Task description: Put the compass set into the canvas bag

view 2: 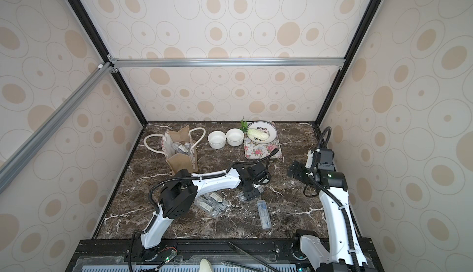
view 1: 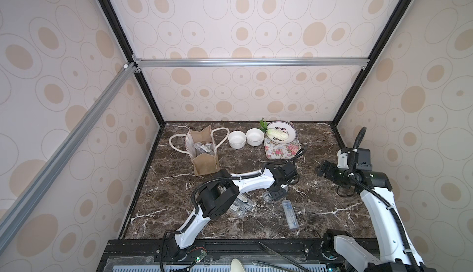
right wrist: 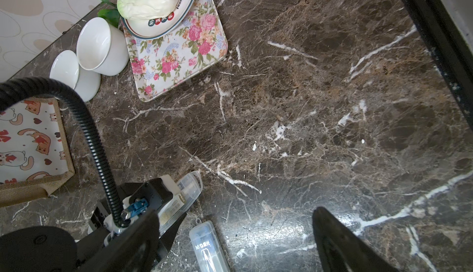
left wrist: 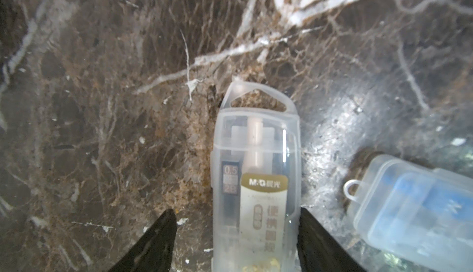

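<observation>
A clear compass set case (left wrist: pixel 256 173) with a white and gold label lies on the table in the left wrist view. My left gripper straddles its near half, fingers part open. The left finger (left wrist: pixel 155 245) stands off the case, while the right finger (left wrist: pixel 317 245) overlaps its edge; contact is unclear. The canvas bag (view 1: pixel 206 164) stands open at the back left, with some clear packs (view 1: pixel 203 147) inside. My right gripper hangs over the table's right side, fingers wide apart and nothing between them.
A blue-tinted case (view 1: pixel 290 215) lies to the right of the left gripper, and more clear cases (view 2: pixel 211 204) lie beneath the left arm. Two white bowls (view 1: pixel 237 140) and a floral tray (view 1: pixel 278 152) with a plate stand at the back. Bare table lies on the right.
</observation>
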